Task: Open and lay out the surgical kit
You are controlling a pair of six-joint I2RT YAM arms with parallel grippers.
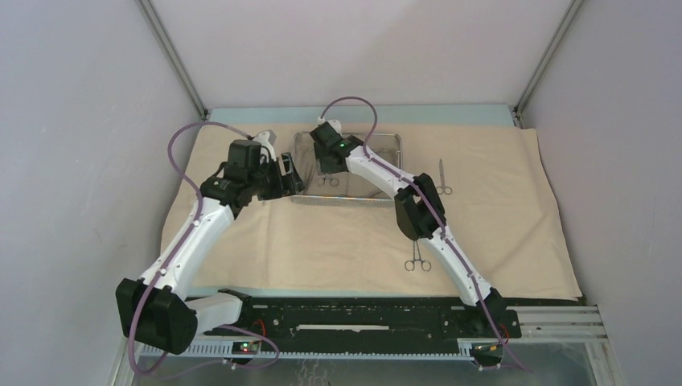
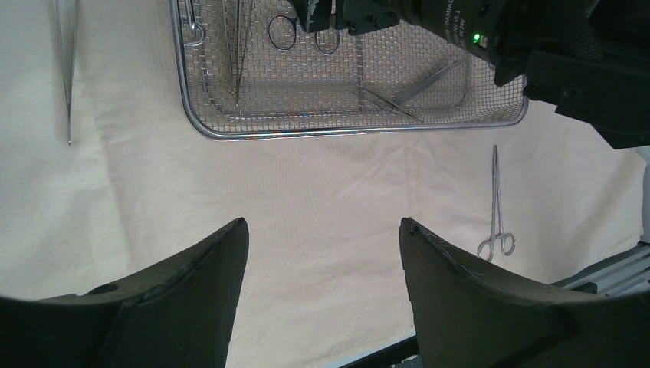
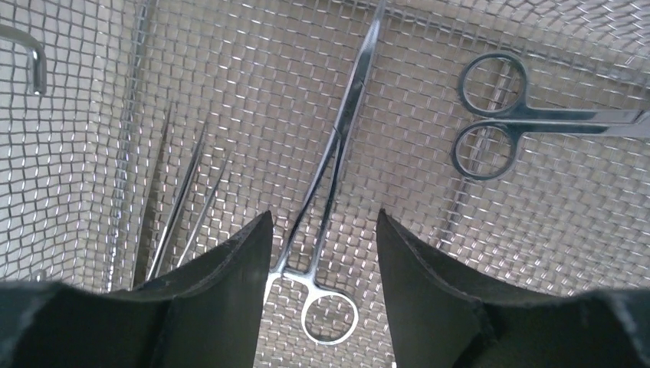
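Observation:
The wire mesh tray [image 1: 354, 199] sits at the back of the cloth with instruments in it. My right gripper is above its inside, fingers parted. Between and beneath those fingertips a long ring-handled clamp [image 3: 349, 115] lies on the mesh, one ring partly covered by a finger. To its left are thin tweezers [image 3: 180, 203]; to its right, ring-handled scissors [image 3: 498, 126]. In the left wrist view, a blade-like instrument [image 2: 429, 83] rests near the tray's corner. My left gripper stands open at the tray's left, empty, over bare cloth.
On the cloth lie a clamp [image 1: 417, 259] in front of the tray, a scissor-like instrument [image 1: 443, 178] to its right, and tweezers [image 2: 67, 84] to its left. The cloth's front left is free. My two wrists are close together, only the right one over the tray's left part.

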